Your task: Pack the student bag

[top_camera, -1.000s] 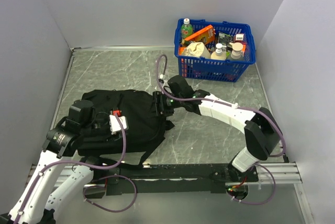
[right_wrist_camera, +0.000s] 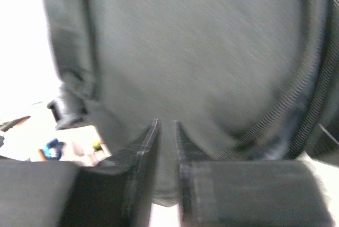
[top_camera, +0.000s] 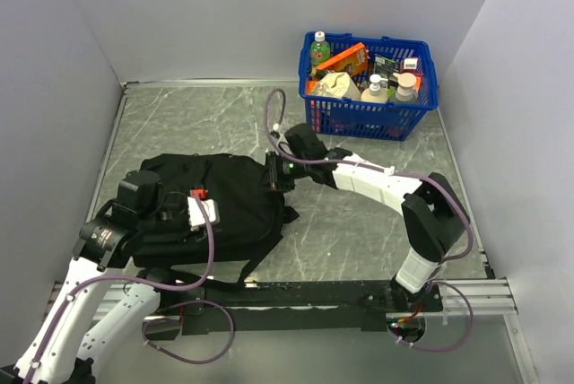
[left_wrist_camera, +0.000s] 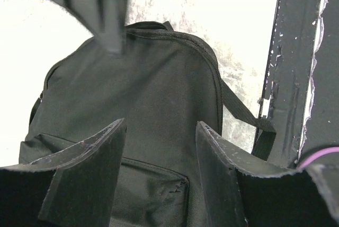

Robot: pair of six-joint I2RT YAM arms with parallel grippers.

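Observation:
A black backpack [top_camera: 220,222] lies flat on the left half of the grey table, with its zipper and a strap showing in the left wrist view [left_wrist_camera: 132,78]. My left gripper is over the bag, fingers apart with bag fabric, a strap and some of the table visible beyond them. My right gripper [top_camera: 274,176] is at the bag's right upper edge. In the blurred right wrist view its fingertips [right_wrist_camera: 154,129] stand a small way apart over black fabric and a zipper [right_wrist_camera: 312,94]; whether they touch or hold fabric is unclear.
A blue basket [top_camera: 363,119] full of bottles, boxes and packets stands at the back right. Bare marble-look table [top_camera: 354,245] shows right of the bag and behind it. Walls border the workspace at the back and sides.
My right arm has shifted slightly up and left since about a second ago, its gripper now slightly higher along the bag's edge. The left arm and the bag look nearly unchanged.

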